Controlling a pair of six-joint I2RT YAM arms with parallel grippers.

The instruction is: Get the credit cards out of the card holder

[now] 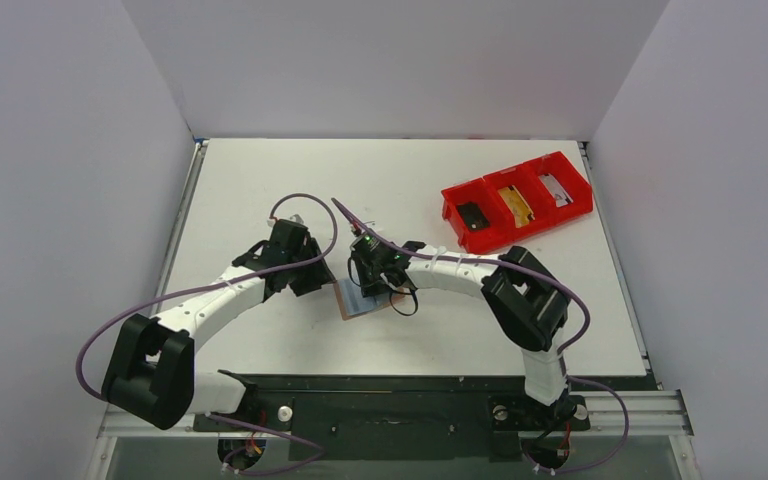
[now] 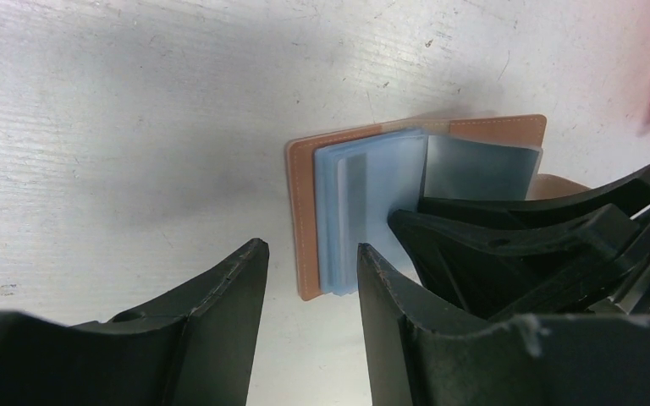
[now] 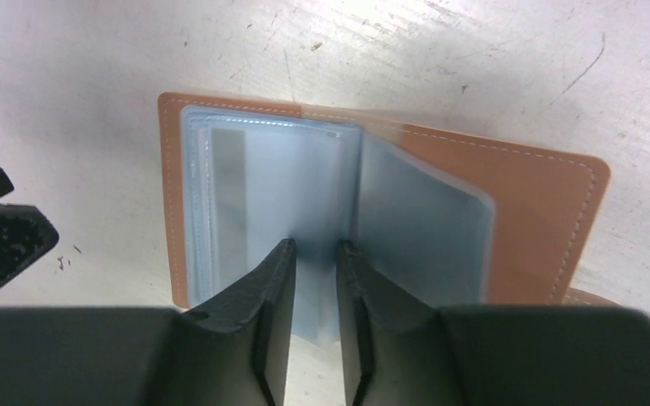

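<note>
A brown card holder (image 2: 303, 245) lies unfolded on the table, showing clear bluish sleeves (image 2: 393, 169) inside. In the right wrist view, a grey strip runs down the left sleeve, and no card can be made out clearly. My right gripper is down over the sleeves near the fold, its fingers part open with a narrow gap. Sleeve plastic shows between the fingertips; I cannot tell whether any of it is pinched. My left gripper stands open and empty, just left of the holder (image 1: 342, 300) in the top view.
A red tray (image 1: 444, 208) with three compartments stands at the back right. It holds a black card (image 1: 472, 215), a yellow card (image 1: 516, 205) and a white card (image 1: 557, 190). The table's left and rear areas are otherwise clear.
</note>
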